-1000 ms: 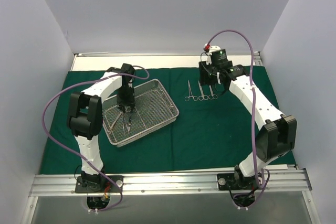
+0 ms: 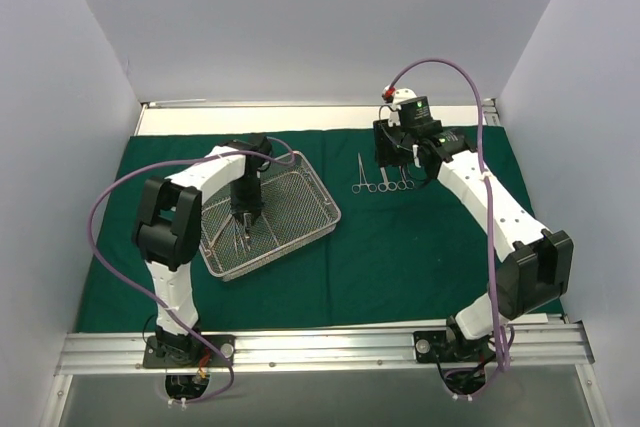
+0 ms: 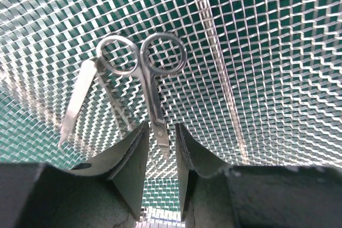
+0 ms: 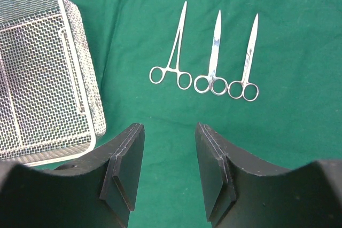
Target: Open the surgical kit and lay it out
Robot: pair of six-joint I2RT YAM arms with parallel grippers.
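Note:
Inside the wire mesh basket [image 2: 312, 237] lie the instruments left in it. In the left wrist view, short scissors [image 3: 152, 92] rest on the mesh, loops away from my left gripper. Its fingers are parted over the closed blade end, a gap between them; contact cannot be told. Beside the scissors lies a flat silvery instrument [image 3: 78, 100], with a thin dark one [image 3: 114, 101] between. My right gripper is open and empty above the cloth. Beyond it are hemostat-like forceps [image 4: 174, 57], scissors [image 4: 213, 60] and another pair of scissors [image 4: 248, 65], side by side.
A green cloth [image 2: 400, 267] covers the table, with wide bare stretches in front of and around the row. The basket's raised rim [image 4: 77, 65] stands left of the row. Grey walls enclose both sides and the back.
My left gripper has shifted right over the basket since one second ago. The right arm has moved only slightly. The laid-out row is unchanged.

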